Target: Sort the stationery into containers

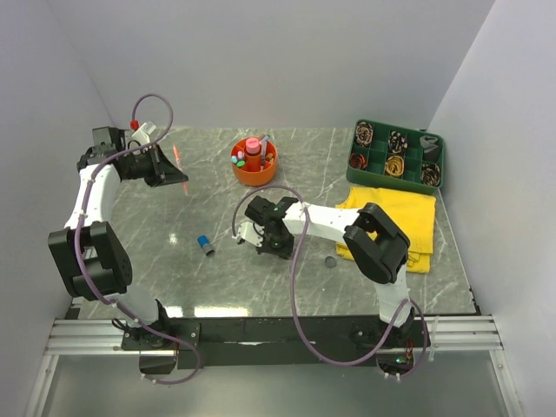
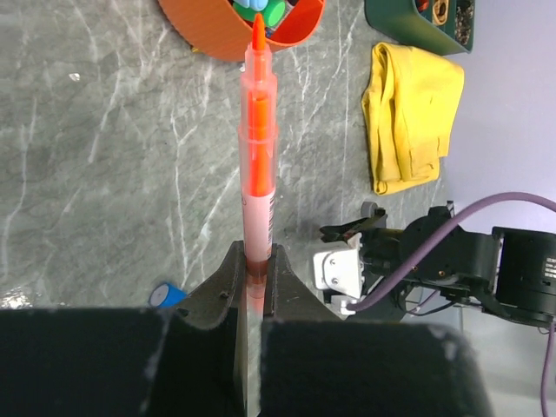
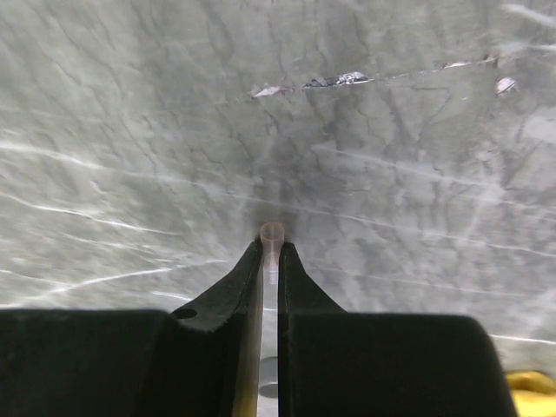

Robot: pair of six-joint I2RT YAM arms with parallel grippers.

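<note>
An orange translucent pen (image 2: pixel 258 174) is held roughly level in my left gripper, which is shut on it above the table's left part. An orange round container (image 1: pixel 255 174) holding pens and markers sits at the back middle. A blue-capped cylinder (image 1: pixel 205 244) lies on the table between the grippers. My right gripper (image 1: pixel 282 248) hangs low over the middle of the table, right of the blue cylinder; in the right wrist view its fingertips are close together over a small pale, translucent cylindrical tip (image 3: pixel 271 241), and whether they are closed on it is unclear.
A green compartment tray (image 1: pixel 391 174) with bands stands at the back right, in front of it a folded yellow cloth (image 1: pixel 401 217). A small grey round piece (image 1: pixel 330 261) lies near the cloth. Walls bound the back and sides; the front left is clear.
</note>
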